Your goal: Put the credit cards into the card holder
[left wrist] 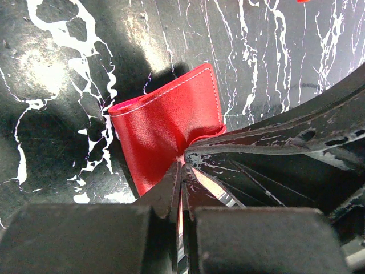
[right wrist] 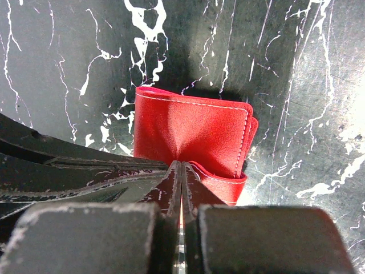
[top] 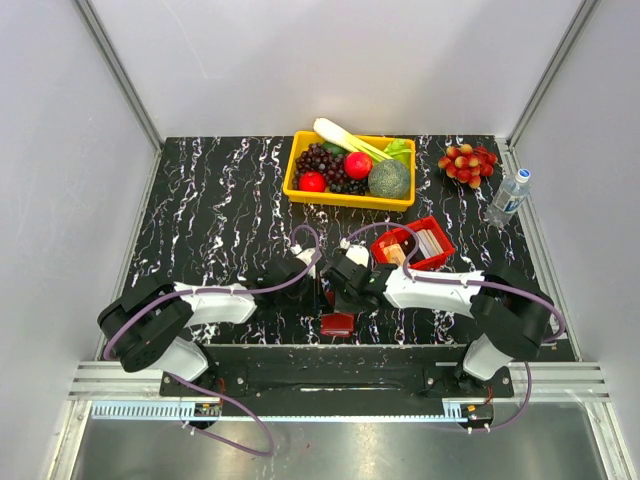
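Note:
The red card holder (top: 337,324) stands folded on the table's near side, its stitched outer face (left wrist: 171,117) plain in the left wrist view. My left gripper is shut on its leather, where creases gather at the tips. Right beside those tips my right gripper is also shut on the leather, and the red snap strap curls away from it. Both grippers hide part of the holder's lower half. In the red basket (top: 448,256), cards (top: 430,243) lean at the right side and a tan one (top: 395,253) lies at the left.
At the back stands a yellow crate (top: 350,200) of fruit and vegetables. Red fruit (top: 467,163) and a water bottle (top: 508,198) occupy the right rear. The table's left half (top: 200,220) is clear behind the left arm.

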